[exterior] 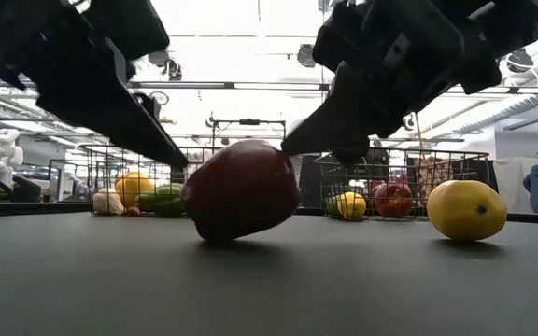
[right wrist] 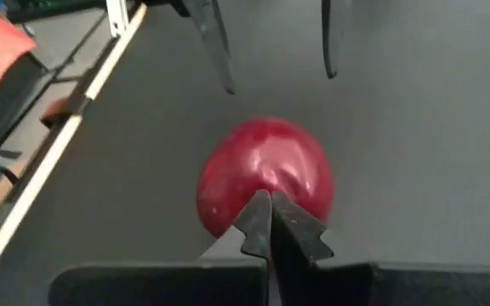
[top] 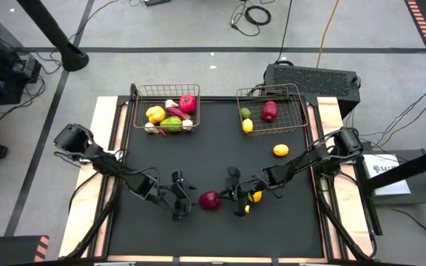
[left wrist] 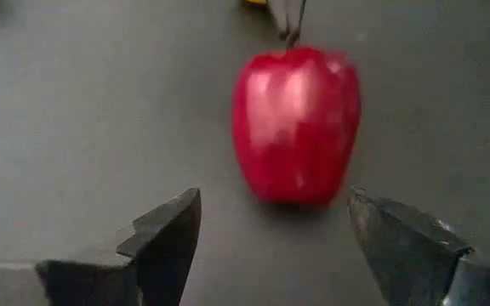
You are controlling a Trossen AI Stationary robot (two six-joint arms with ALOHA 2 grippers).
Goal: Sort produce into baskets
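A dark red apple (top: pixel 209 200) is at the middle of the mat between both grippers, leaning in the low view, its lower end at or very near the mat. My left gripper is open, its fingertips short of the apple, nothing between them. My right gripper is shut with the apple's stem between its fingers; its tips meet against or just over the apple's stem end. At the back stand a left wire basket (top: pixel 140 111) of mixed produce and a right wire basket (top: pixel 293 118) holding a red fruit, a green one and a yellow one.
A lemon (top: pixel 280 150) lies loose on the mat in front of the right basket. Another yellow item (top: pixel 256 196) shows partly beneath the right arm. The mat's front and its middle behind the arms are clear.
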